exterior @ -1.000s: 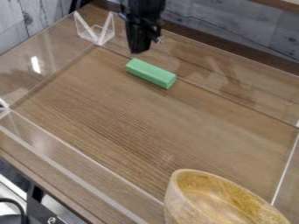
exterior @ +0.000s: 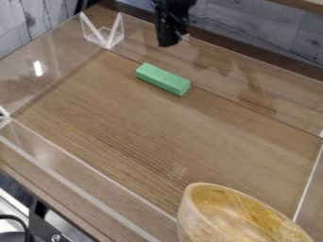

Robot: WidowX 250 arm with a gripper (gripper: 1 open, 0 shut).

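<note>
The black gripper point(exterior: 169, 34) hangs at the top centre over the back of the wooden table, behind a green block point(exterior: 163, 79) that lies flat and apart from it. Whether its fingers are open or shut is too small and dark to tell.
A large tan oval container point(exterior: 237, 216) stands at the front right. A clear plastic V-shaped object point(exterior: 104, 32) is at the back left. The table point(exterior: 151, 151) is otherwise bare across its middle and front, with a wall along the back.
Over the last second the gripper has moved up and back, away from the green block, and slightly right. The block stays in place.
</note>
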